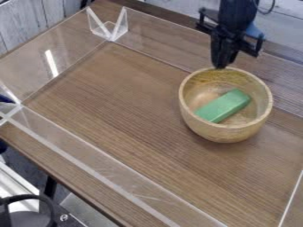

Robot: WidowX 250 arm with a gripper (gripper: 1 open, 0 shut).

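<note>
A black gripper [221,62] hangs at the upper right, shut, just over the back rim of a round tan bowl [192,112]. Inside the bowl lies a green block [222,105], tilted diagonally. Nothing shows between the gripper's fingers, though they are small and dark in this view.
The wooden table [106,115] is mostly clear on the left and front. A clear plastic piece [108,23] sits at the back left. Dark cables and hardware [24,213] are at the lower left corner.
</note>
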